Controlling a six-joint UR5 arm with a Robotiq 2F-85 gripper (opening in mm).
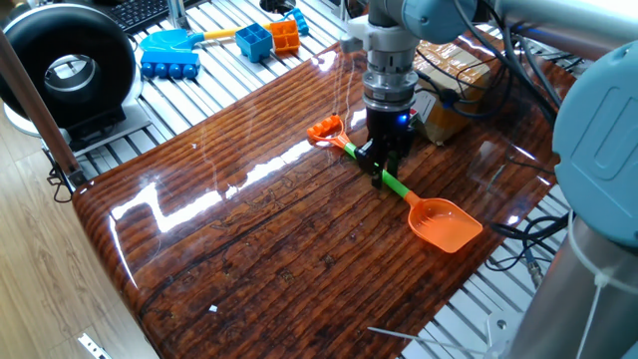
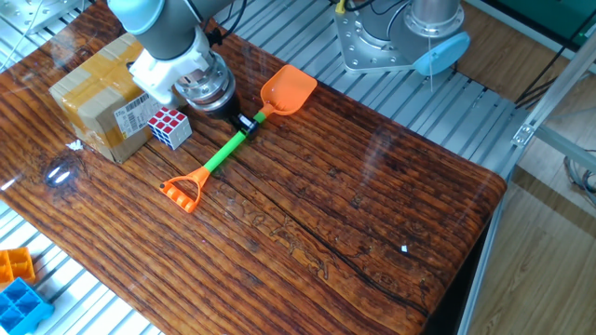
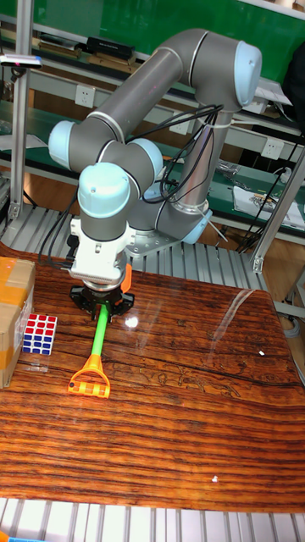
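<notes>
A toy shovel with an orange scoop (image 1: 445, 224), a green shaft (image 2: 225, 152) and an orange grip handle (image 3: 91, 379) lies slantwise on the glossy wooden table. My black gripper (image 1: 381, 176) points down at the middle of the shaft, low over the tabletop. The shaft runs between its fingers in exterior view 3, and the scoop is mostly hidden behind the gripper there. Whether the fingers press on the shaft or stand clear of it, I cannot tell from these views.
A cardboard box (image 2: 104, 98) and a Rubik's cube (image 2: 169, 127) stand close beside the gripper. Blue blocks (image 1: 169, 65), orange blocks (image 1: 285, 37) and a blue toy shovel (image 1: 171, 40) lie on the slatted surface off the table. Much of the wooden table (image 2: 372, 205) is bare.
</notes>
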